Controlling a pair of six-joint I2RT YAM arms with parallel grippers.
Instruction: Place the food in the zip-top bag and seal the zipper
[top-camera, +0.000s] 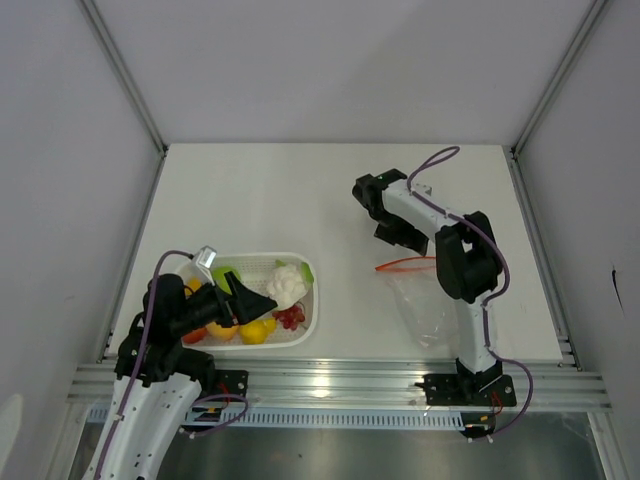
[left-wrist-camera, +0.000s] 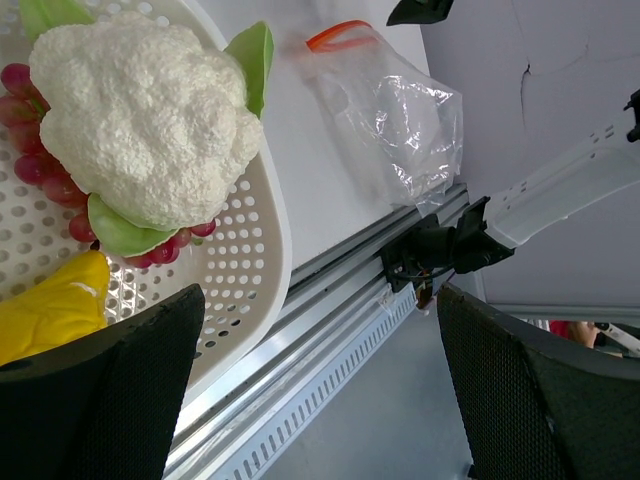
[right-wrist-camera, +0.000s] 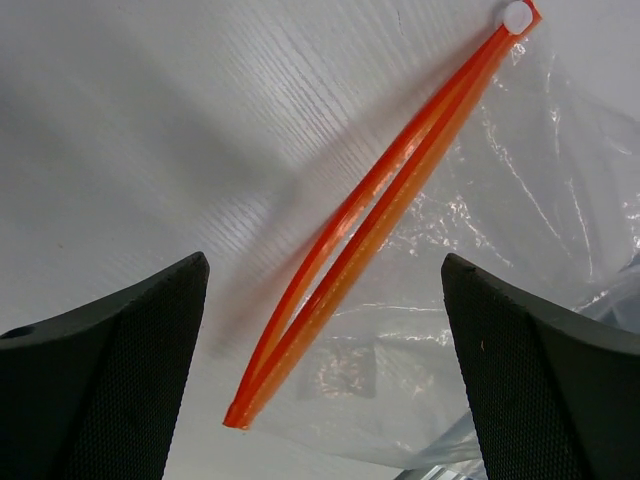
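Note:
A clear zip bag (top-camera: 425, 310) with an orange zipper (right-wrist-camera: 355, 250) lies flat at the right of the table. My right gripper (top-camera: 400, 235) is open above and just behind it, the zipper between its fingers in the right wrist view but below them. My left gripper (top-camera: 240, 300) is open over the white basket (top-camera: 305, 330) at lower left. The basket holds a cauliflower (left-wrist-camera: 150, 120) with leaves, red grapes (left-wrist-camera: 30, 170), a yellow pepper-like item (left-wrist-camera: 55, 310), green and orange produce.
The back and middle of the white table (top-camera: 260, 190) are clear. Metal rails (top-camera: 330, 372) run along the front edge, and grey walls enclose the sides and back.

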